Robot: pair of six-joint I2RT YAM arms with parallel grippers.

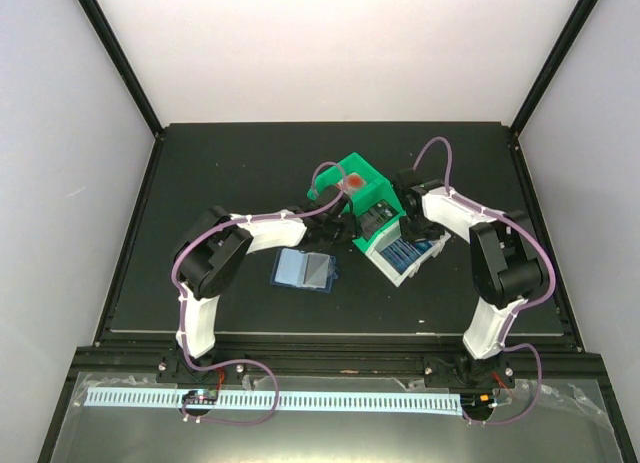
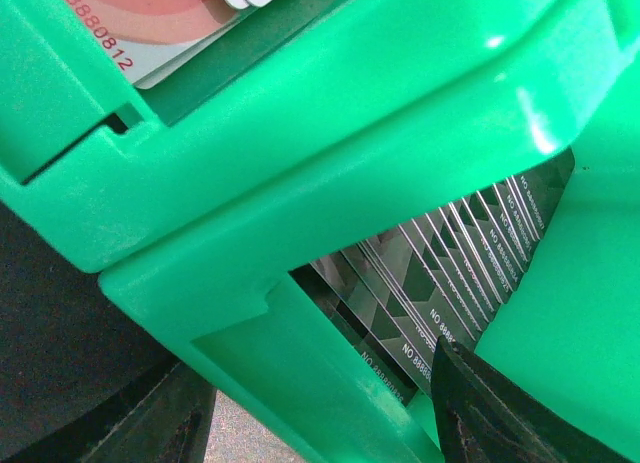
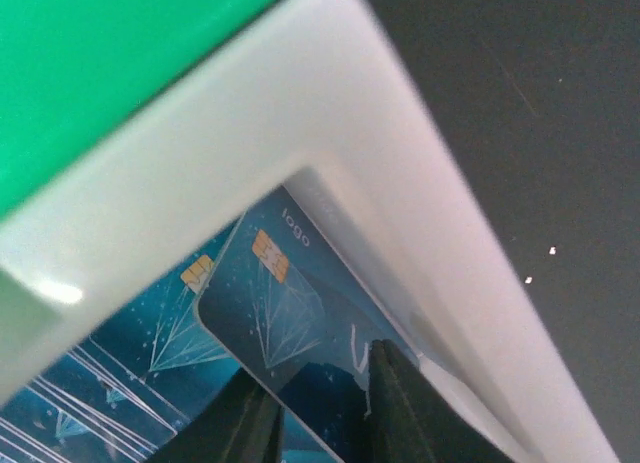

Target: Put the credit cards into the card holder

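A green box (image 1: 355, 168) with compartments holds red and dark cards (image 2: 470, 243); my left gripper straddles one of its walls, part open, fingers either side of the green rim. A white box (image 1: 395, 268) beside it holds blue cards (image 3: 280, 303). My right gripper is down inside that box at the blue cards, its fingers part open around the top card near the inner wall; whether it grips cannot be told. The blue card holder (image 1: 300, 270) lies on the table below the left arm, with clear sleeves.
The black tabletop (image 1: 220, 153) is clear at the back left and in front of the boxes. A frame and pale walls surround it.
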